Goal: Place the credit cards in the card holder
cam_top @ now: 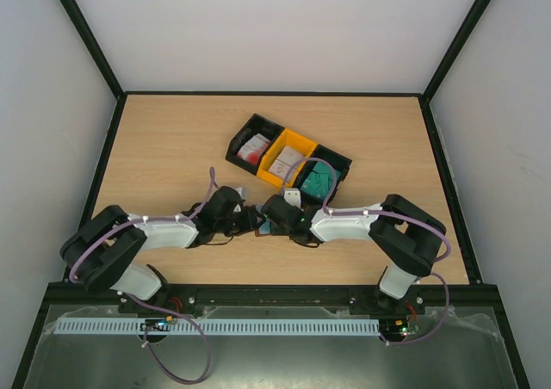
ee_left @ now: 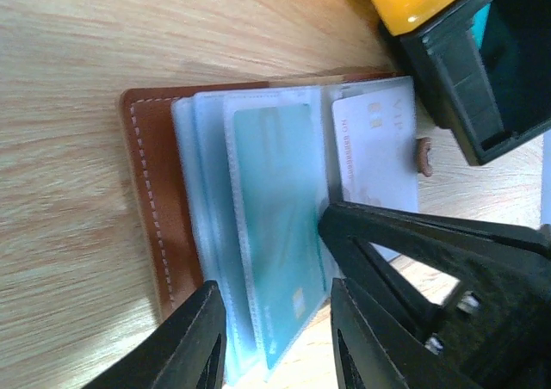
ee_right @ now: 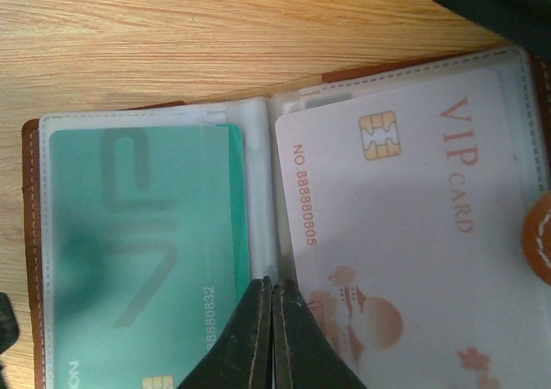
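Observation:
The brown card holder point(cam_top: 264, 228) lies opened between my two grippers, mostly hidden from above. In the right wrist view, its left clear sleeve holds a teal card point(ee_right: 146, 225), its right one a white VIP card point(ee_right: 413, 200). My right gripper is shut with nothing showing between its fingers, its tips at the fold between these sleeves. In the left wrist view, several clear sleeves stand tilted off the brown cover point(ee_left: 151, 161), one with a teal card point(ee_left: 280, 182). The fingers of my left gripper flank the lower ends of these sleeves, shut on them.
Behind the holder stands a three-part tray: a black bin point(cam_top: 234, 152) with white and red cards, a yellow bin point(cam_top: 266, 175) with white cards, and a black bin point(cam_top: 345, 162) with teal cards. A black bin's corner point(ee_left: 448, 88) nearly touches the holder. The left table is free.

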